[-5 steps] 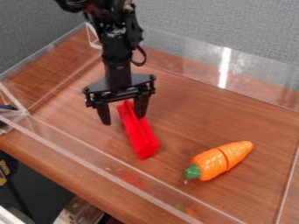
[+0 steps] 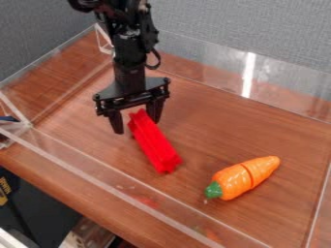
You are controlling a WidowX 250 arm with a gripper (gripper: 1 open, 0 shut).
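A long red block lies on the wooden surface, angled from upper left to lower right. My black gripper hangs over its upper end, fingers pointing down, one on the left of the block and the other at or behind its top end. The fingers look apart; whether they touch the block is unclear.
An orange toy carrot with a green top lies at the right. Clear low walls edge the wooden surface. The middle and back right of the surface are free.
The arm and gripper have shifted very slightly. The red block's lower end sits a little further right or higher; the carrot is unmoved.
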